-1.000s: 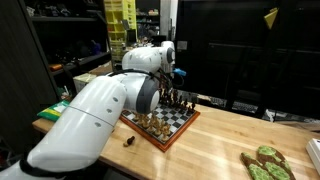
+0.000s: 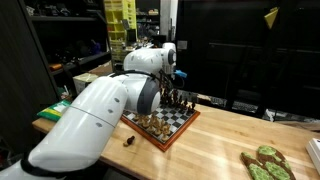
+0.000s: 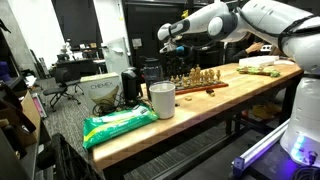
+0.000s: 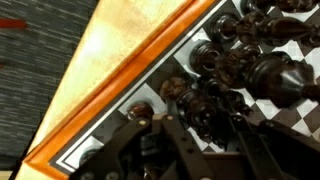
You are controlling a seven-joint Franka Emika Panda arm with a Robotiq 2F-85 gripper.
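The chessboard (image 2: pixel 178 119) carries several dark pieces on its far side and light pieces (image 2: pixel 152 125) nearer the camera. In the wrist view, my gripper is low over the dark pieces, close to the board's orange-brown rim (image 4: pixel 112 88). It is shut on a dark chess piece (image 4: pixel 204 108), whose lower end is hard to make out among the fingers and shadow. Other dark pieces (image 4: pixel 275 78) stand or lean close by on the right. In the first exterior view the arm reaches over the board, and the fingertips are too small to tell apart.
A single dark piece (image 2: pixel 129 141) lies on the table off the board. A green patterned item (image 2: pixel 267 163) is at the right front. A white container (image 3: pixel 163 99) and a green bag (image 3: pixel 118 124) stand at the table's other end. The table right of the board is clear.
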